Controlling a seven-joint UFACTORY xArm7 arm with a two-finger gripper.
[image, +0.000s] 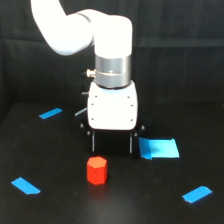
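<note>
A red hexagonal block (96, 170) sits on the dark table in the lower middle. Above and behind it hangs my white gripper (112, 145), pointing down, its two thin dark fingers spread apart with nothing visible between them. A light blue square (163, 148) with a darker blue edge lies on the table to the right, just past the gripper.
Blue tape strips lie on the black table (60, 200): at back left (49, 113), front left (25, 186) and front right (197, 194). The rest of the table is clear, with a dark curtain behind.
</note>
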